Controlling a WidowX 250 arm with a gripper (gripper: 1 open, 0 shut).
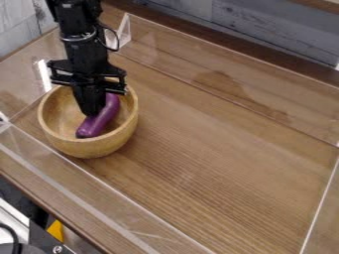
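Note:
A wooden bowl (86,144) sits at the left of the table, with a purple eggplant-like object (98,120) lying inside it. My black gripper (87,83) is low over the back part of the bowl, at the upper end of the purple object. Its fingertips are partly hidden, and whether anything is between them cannot be told from this view.
The wooden tabletop (225,149) is clear to the right and front of the bowl. A grey plank wall runs along the back right. Dark cables and a yellow piece lie off the table's edge at the lower left.

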